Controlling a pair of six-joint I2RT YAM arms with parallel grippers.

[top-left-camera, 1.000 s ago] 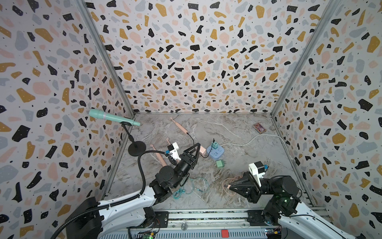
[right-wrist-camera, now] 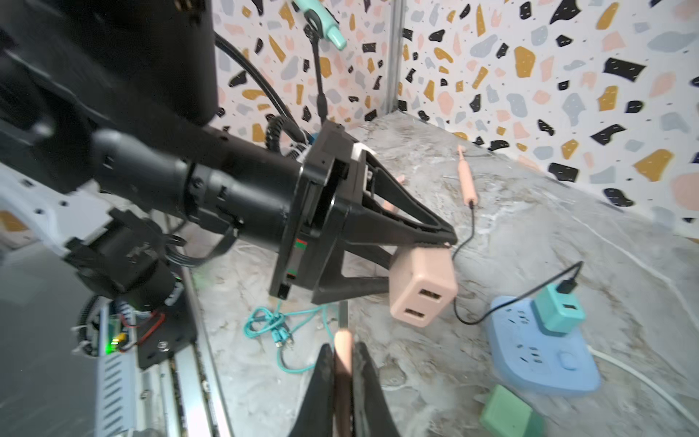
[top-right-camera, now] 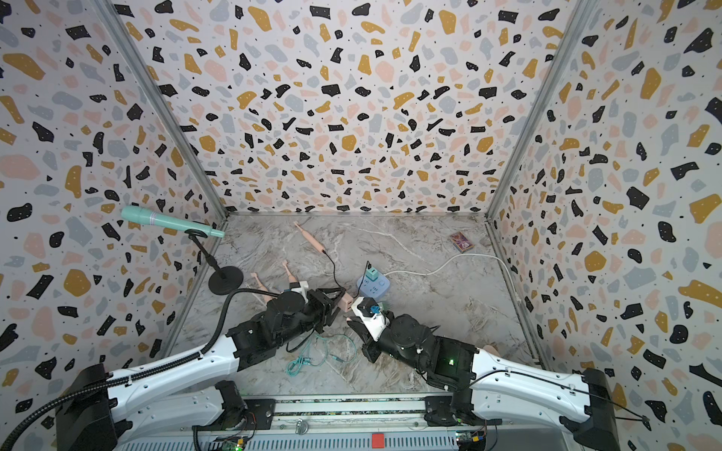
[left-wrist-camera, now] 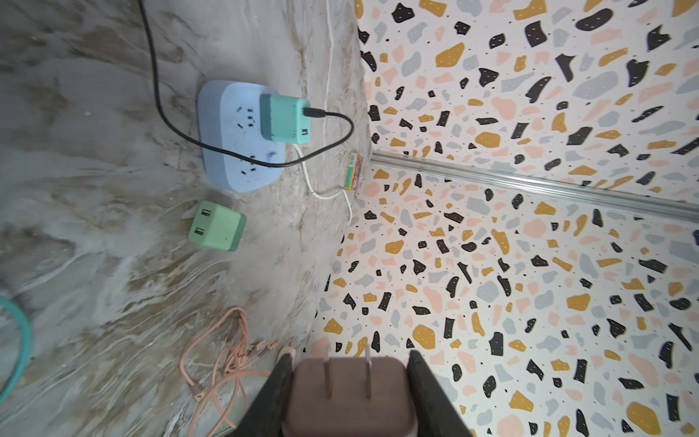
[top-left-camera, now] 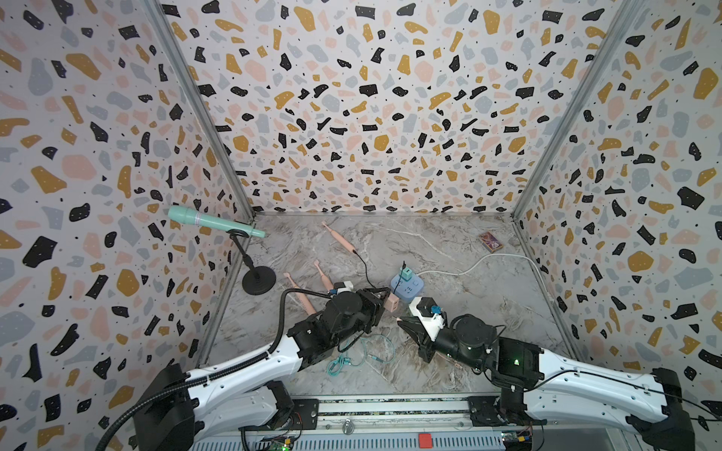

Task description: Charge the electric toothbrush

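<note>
In the right wrist view my left gripper is shut on a pink charger block (right-wrist-camera: 424, 287), whose two USB ports face outward. In the left wrist view the block's two prongs show between the fingers. My right gripper is shut on a pink plug (right-wrist-camera: 343, 349) with a metal tip, held apart from the block, below and slightly right of it. A pale blue power strip (top-left-camera: 408, 288) carries a mint charger (top-left-camera: 406, 273). From that charger a black cable runs to a pink toothbrush (top-left-camera: 338, 236). Further pink toothbrushes (top-left-camera: 302, 297) lie left, partly behind my left arm.
A green charger block (left-wrist-camera: 218, 225) lies loose beside the strip. A coiled teal cable (top-left-camera: 342, 366) is on the front table. At the left stands a black stand (top-left-camera: 258, 279) with a mint tube (top-left-camera: 214, 220). The back right is mostly clear, with a card (top-left-camera: 490, 240).
My right gripper has moved up and left, close to my left gripper, and changed its tilt. My left gripper has turned and shifted slightly right and down with the pink block.
</note>
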